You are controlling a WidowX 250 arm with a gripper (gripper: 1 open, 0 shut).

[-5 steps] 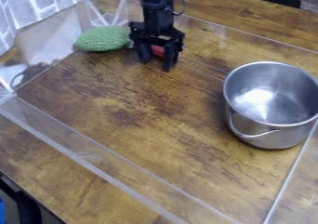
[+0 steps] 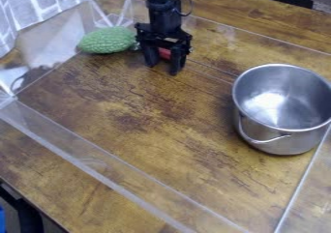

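Note:
My black gripper (image 2: 165, 49) reaches down from the top centre to the wooden surface. A small red object (image 2: 165, 52) sits between and behind its fingers, mostly hidden by them; whether the fingers grip it I cannot tell. Just left of the gripper lies a green knitted or textured object (image 2: 106, 41), elongated and lying on its side.
A large steel pot (image 2: 282, 106) stands at the right. Clear plastic walls (image 2: 97, 169) border the wooden work area (image 2: 142, 121), whose centre and lower part are free. A white cloth or bag is at the top left.
The gripper has shifted very slightly, and a little less of the red object shows behind it. The green object and the pot are unmoved.

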